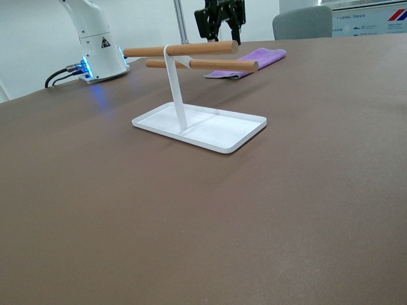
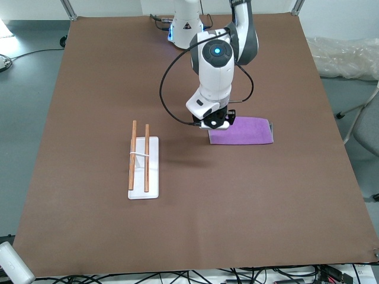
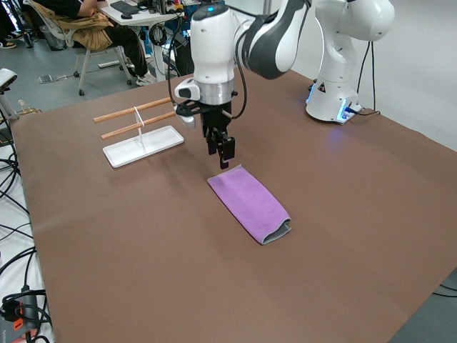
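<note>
A purple cloth [image 2: 240, 134] with a grey edge lies flat on the brown table, seen also as a folded towel [image 3: 248, 204] in the right view. My black gripper [image 3: 220, 151] hangs just above the cloth's far end; whether it touches, and whether it is open or shut, I cannot tell. In the top view the gripper [image 1: 219, 32] is partly cut off. A white rack with two wooden bars stands on a white tray [image 2: 153, 177], apart from the cloth and to its left in the left view.
The brown table [image 2: 249, 207] is clear around the rack and cloth. The white arm base [image 3: 330, 100] stands at the table's back. Cables lie beyond the edges, and a grey chair [image 2: 367, 124] stands beside the table.
</note>
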